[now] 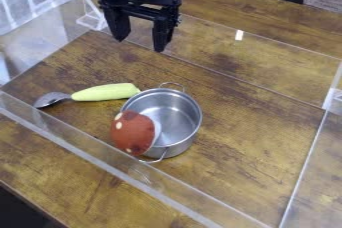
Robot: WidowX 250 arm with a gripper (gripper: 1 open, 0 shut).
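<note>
My black gripper [140, 27] hangs from the top centre-left, fingers pointing down and apart, open, with nothing visible between them, above and behind the objects. A steel pot [181, 122] with wire handles sits on the wooden table. A red mushroom-like toy [134, 133] with pale spots rests in its left front. A metal spoon with a pale yellow-green handle [103, 92] lies left of the pot.
Clear panels border the table [254, 142] area on the sides, back and front. A white railing [27, 2] stands at top left. The right and back of the table are clear.
</note>
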